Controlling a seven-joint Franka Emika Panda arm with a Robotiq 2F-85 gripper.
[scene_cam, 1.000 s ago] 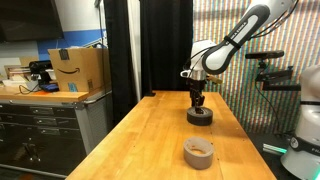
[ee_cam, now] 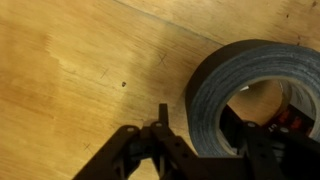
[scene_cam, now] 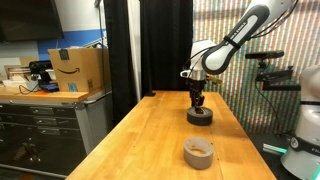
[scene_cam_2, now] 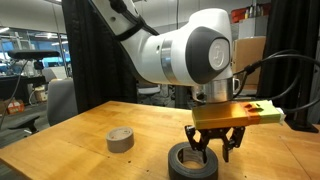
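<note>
A black roll of tape lies flat on the table, its hole facing up. My gripper is over it, part open, with one finger down at the roll's hole and the other outside its wall. In the wrist view the black roll fills the right side; one dark fingertip is left of the roll over bare wood, the other above the hole. The tape wall lies between them; no contact can be made out. A lighter tan roll rests apart, nearer the front in exterior view 1.
The wooden table is mostly bare around both rolls. A cardboard box stands on a separate cabinet to the left. Black curtains hang behind the table.
</note>
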